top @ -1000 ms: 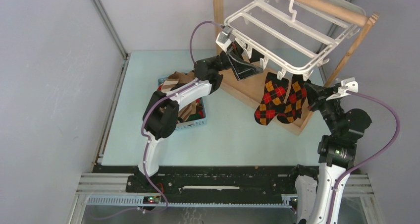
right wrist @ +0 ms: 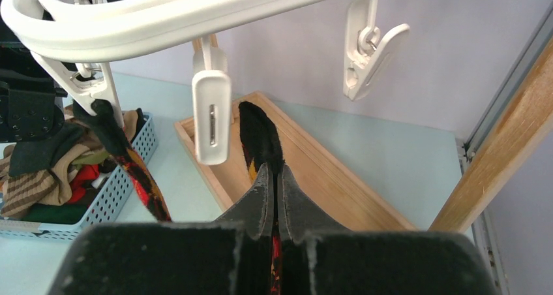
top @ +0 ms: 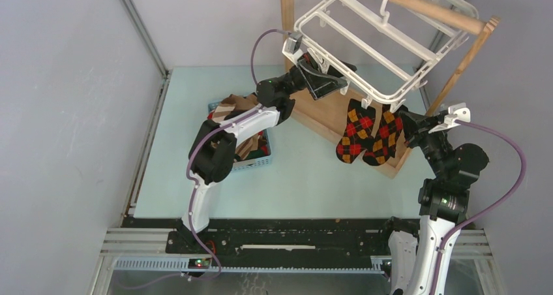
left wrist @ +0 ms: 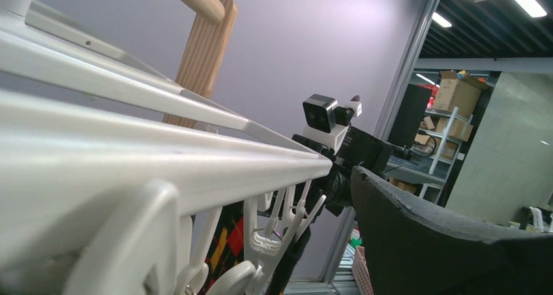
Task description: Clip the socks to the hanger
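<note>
The white clip hanger (top: 391, 40) hangs on a wooden rack. One argyle sock (top: 355, 128) hangs from a clip near the hanger's front corner; in the right wrist view its dark top sits in that clip (right wrist: 98, 93). A second argyle sock (top: 385, 138) hangs from my right gripper, which is shut on its dark top, just beside a free white clip (right wrist: 210, 115). My left gripper (top: 329, 86) is raised at the hanger's front-left rail; its grey finger (left wrist: 424, 223) shows beside the clips, but how far apart its fingers stand is unclear.
A blue basket (top: 251, 163) of mixed socks lies on the table, partly under my left arm. An open wooden box (top: 316, 122) lies beneath the hanger. The wooden post (right wrist: 499, 151) stands right of my right gripper. The table's front middle is clear.
The hanging socks have swayed slightly. My left gripper has shifted a little at the rail; my right gripper stays in place.
</note>
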